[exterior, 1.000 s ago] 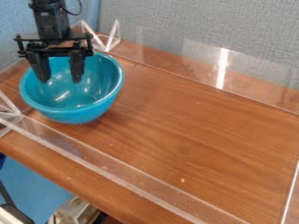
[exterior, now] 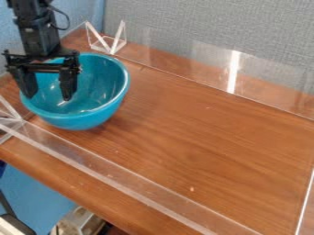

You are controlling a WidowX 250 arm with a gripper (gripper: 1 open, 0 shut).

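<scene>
A large glossy teal bowl (exterior: pixel 91 108) stands upright at the left of the wooden table. My black gripper (exterior: pixel 50 88) is over the bowl's left part, with its fingertips down inside or just in front of the bowl's interior. Its fingers stand apart, and I see nothing held between them.
The wooden table (exterior: pixel 208 147) is clear across the middle and right. Clear panels edge it, with white strut frames at back left and front left. A grey textured wall stands behind. Below the front-left edge are a blue surface and some hardware.
My gripper has moved to the left over the bowl and a little lower. The bowl looks unchanged.
</scene>
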